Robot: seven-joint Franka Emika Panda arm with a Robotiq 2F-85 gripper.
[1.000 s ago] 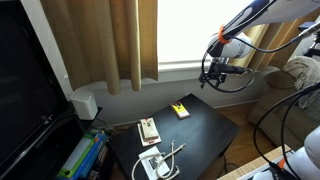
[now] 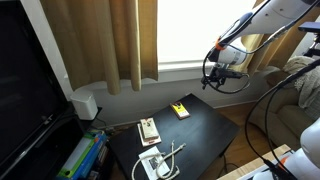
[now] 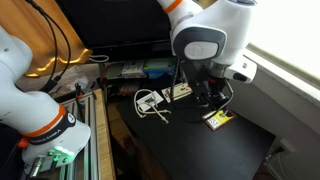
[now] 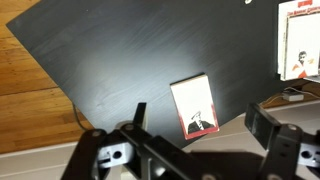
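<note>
My gripper is open, its two dark fingers wide apart and nothing held between them. In the wrist view a small book (image 4: 195, 104) with a pale cover, a dark figure and red edging lies flat on the black table, below the gap between the fingers. The same book (image 2: 180, 110) shows a yellow cover from outside. In exterior view 1 the gripper (image 2: 210, 80) hangs well above the table toward the window. A second book, white with red print (image 4: 300, 42), lies at the wrist view's upper right.
A white cable (image 3: 150, 105) and a white item (image 2: 154, 164) lie near one end of the black table (image 2: 208, 132). Several books (image 2: 82, 158) stand beside it at the left. Much of the tabletop is bare. Window wall and curtains are behind.
The arm has shifted pose: its upper link now slopes more steeply and the gripper sits slightly to the right. Books and cable look unmoved.
</note>
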